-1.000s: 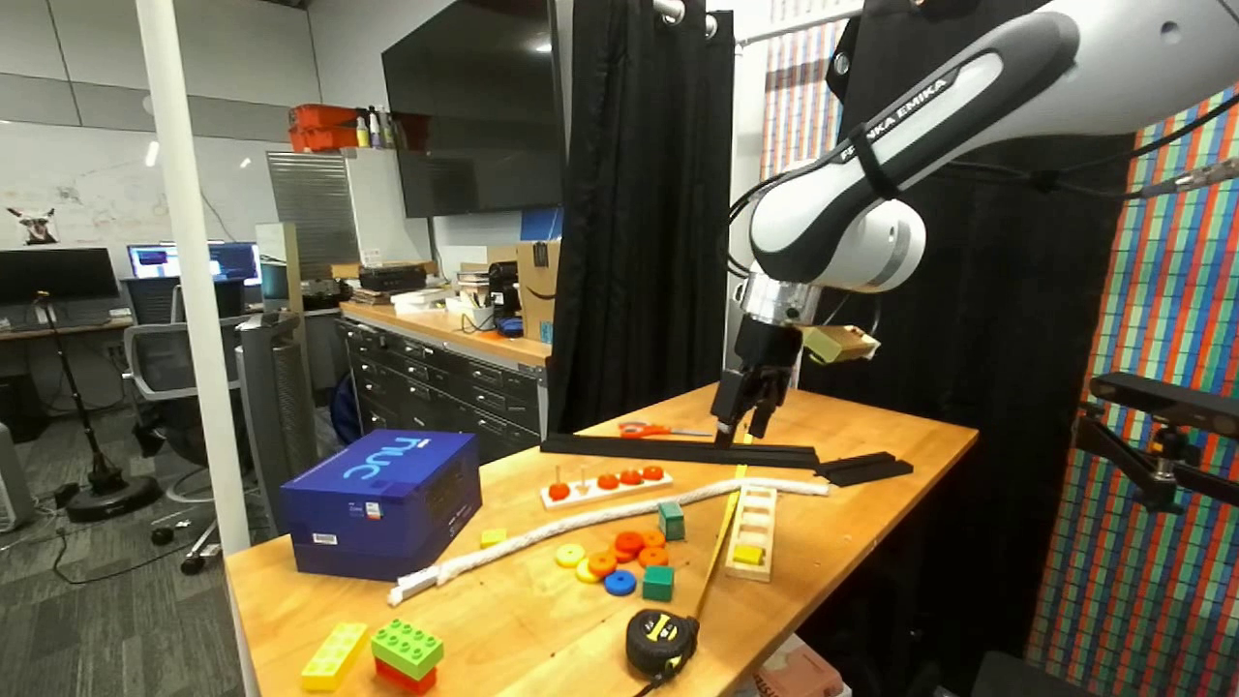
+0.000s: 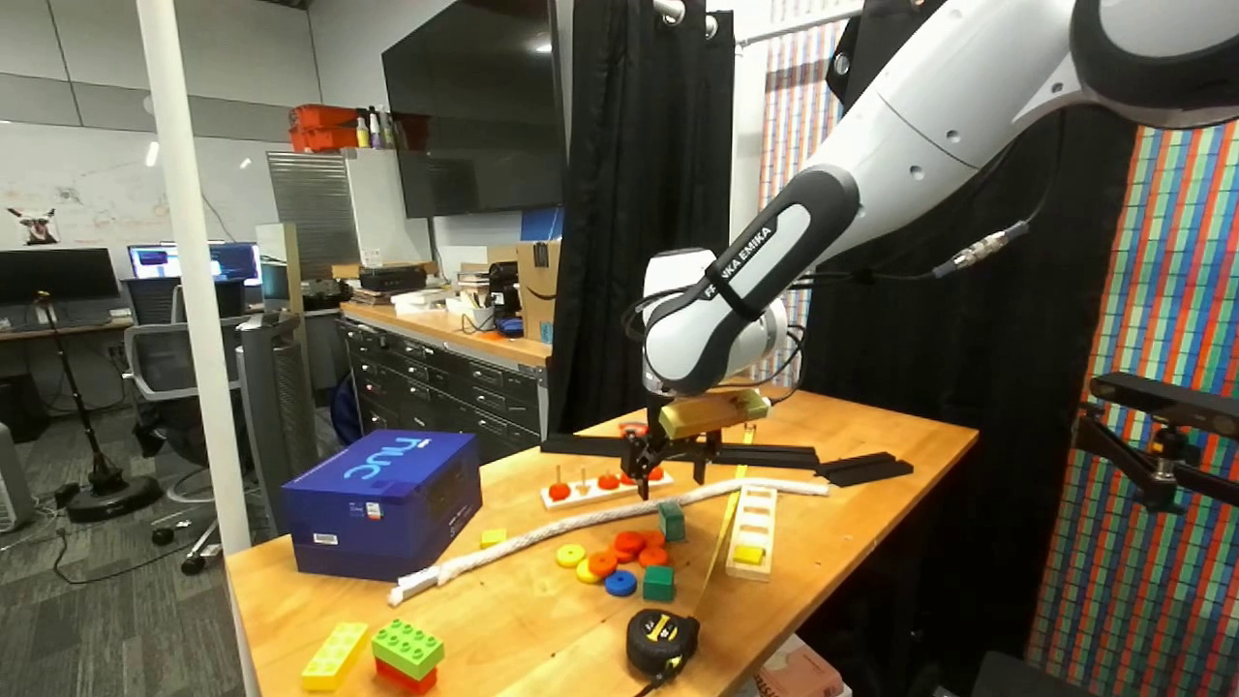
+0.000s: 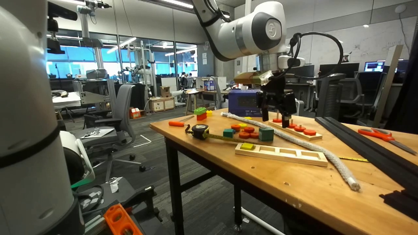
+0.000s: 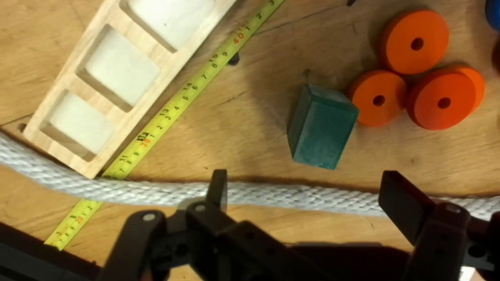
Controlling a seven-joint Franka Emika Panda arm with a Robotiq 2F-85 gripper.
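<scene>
My gripper stands open above the table, its two dark fingers wide apart with nothing held between them. In the wrist view a white braided rope [image 4: 290, 196] runs across the table below the fingertips. Just ahead of that rope sits a dark green block [image 4: 323, 128], apart from the fingers. Orange discs [image 4: 415, 42] lie right beside the block. A wooden tray [image 4: 108, 110] with cut-out compartments shows at the upper left, a yellow tape measure blade [image 4: 187, 91] stretched alongside it. At the tray's near end in exterior view 1, a yellow block [image 2: 749, 554] rests in a compartment.
A pegged board [image 2: 606, 489] with red rings stands behind the rope. Other things around are a blue box [image 2: 383, 501], a tape measure case [image 2: 662, 641], toy bricks [image 2: 407, 652], black bars [image 3: 364, 145] and red-handled scissors [image 3: 376, 134].
The arm has swung leftward in exterior view 1, carrying the gripper from above the black bars to near the pegged board and rope. The objects on the table look unmoved.
</scene>
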